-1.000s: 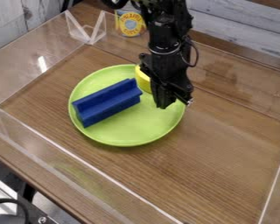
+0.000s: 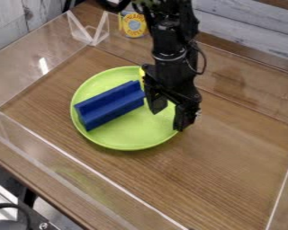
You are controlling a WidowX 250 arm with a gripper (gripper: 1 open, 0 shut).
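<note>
My gripper (image 2: 171,110) hangs at the right side of a green plate (image 2: 122,137), its black fingers pointing down and open. A blue block (image 2: 108,104) lies on the plate's left part. Whatever sits behind the gripper at the plate's back is mostly hidden by it.
A yellow can (image 2: 133,24) stands at the back beside clear plastic edges. The wooden table (image 2: 219,171) is bare to the right and in front. A dark cable lies at the bottom left corner.
The gripper has moved slightly down and toward the front. The yellow object seen a second ago at the plate's back is now mostly hidden behind it.
</note>
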